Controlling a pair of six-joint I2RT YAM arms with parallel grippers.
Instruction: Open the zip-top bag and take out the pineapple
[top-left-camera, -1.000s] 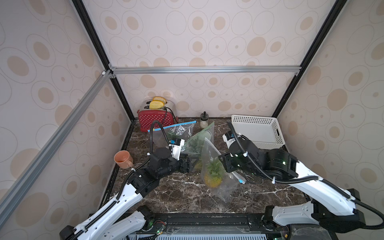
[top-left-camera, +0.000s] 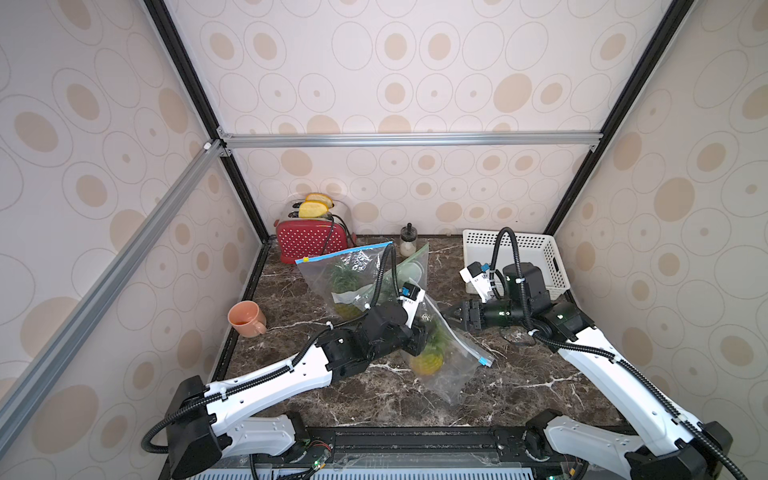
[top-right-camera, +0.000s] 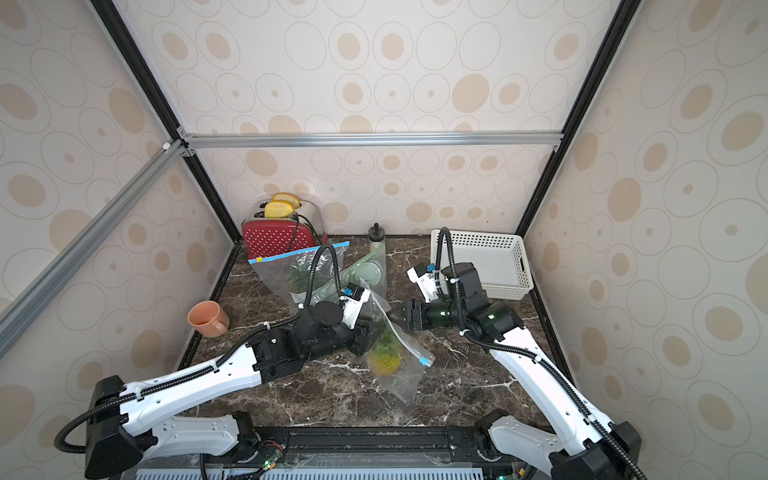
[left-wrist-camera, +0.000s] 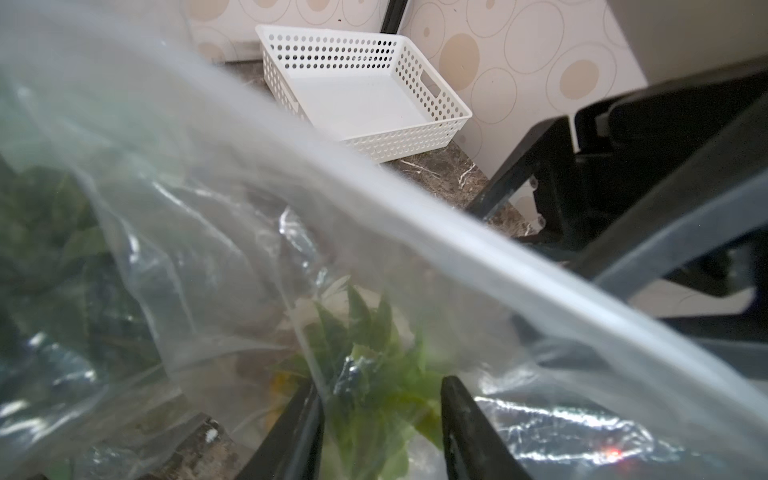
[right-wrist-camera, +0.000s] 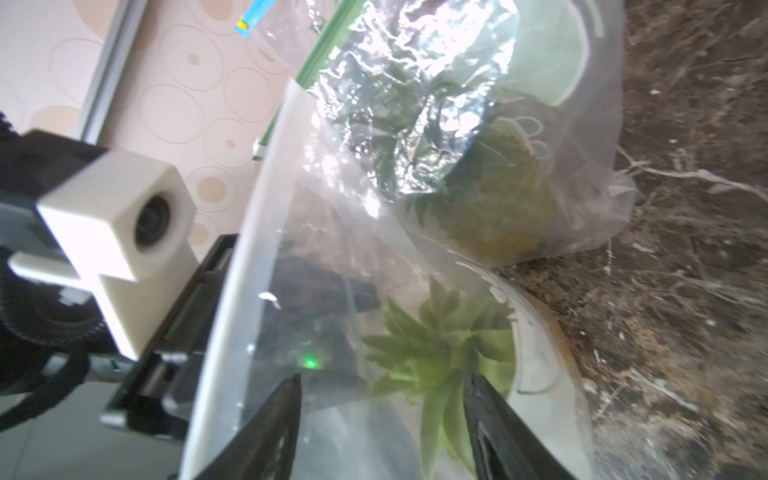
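The clear zip bag (top-left-camera: 448, 368) lies in the middle of the counter, a pineapple (top-left-camera: 428, 358) with leafy crown (left-wrist-camera: 368, 360) showing through it. My left gripper (top-left-camera: 417, 340) is part open at the bag's upper left; in the left wrist view its fingers stand apart against the plastic, with crown showing between. My right gripper (top-left-camera: 462, 316) is open beside the bag's zip edge (top-right-camera: 408, 340), on the right; in the right wrist view the bag and crown show beyond its fingers. Two further bags (top-right-camera: 292, 268) with greenery lie behind.
A white basket (top-right-camera: 480, 264) stands at back right. A red toaster (top-left-camera: 312, 240) with yellow slices and a small bottle (top-left-camera: 408, 240) are at the back. A pink mug (top-right-camera: 208, 320) is at left. Bare counter shows at front left and right.
My left gripper has moved right, onto the bag with the pineapple. The right arm has changed its pose, its wrist and elbow shifting, with the gripper staying by the zip edge.
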